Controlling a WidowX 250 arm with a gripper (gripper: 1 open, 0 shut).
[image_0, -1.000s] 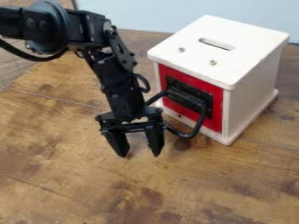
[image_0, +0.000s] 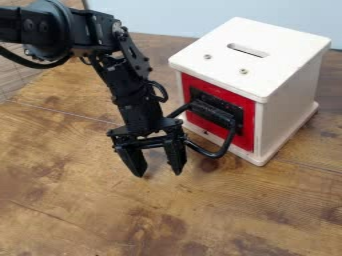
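The black arm reaches in from the upper left, and its gripper (image_0: 154, 162) hangs point-down over the wooden floor or table. Its two fingers are apart, with nothing visible between them. Just right of and behind it stands a white box (image_0: 283, 100) with a slot and two screws on top. A red panel (image_0: 198, 78) on the box's front carries a black fitting (image_0: 211, 112), from which a thick black loop or cable extends down beside the gripper; whether they touch I cannot tell.
The brown wooden surface (image_0: 160, 220) is clear in the foreground and to the left. A pale wall or board runs along the back.
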